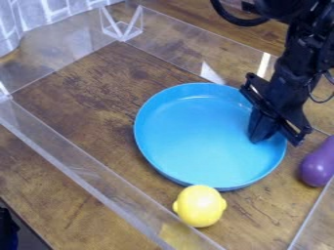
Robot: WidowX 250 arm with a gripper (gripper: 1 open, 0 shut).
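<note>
A blue round plate (196,137) lies on the wooden surface, right of centre. The black gripper (261,127) is down at the plate's right rim, over or against it; whether anything thin is between its fingers is hidden by the dark housing. A yellow lemon-like object (200,206) sits just below the plate, and a purple eggplant (317,164) lies to the right of it.
Clear plastic walls (78,156) border the work surface on the left and at the back. Bare wood shows to the left of the plate.
</note>
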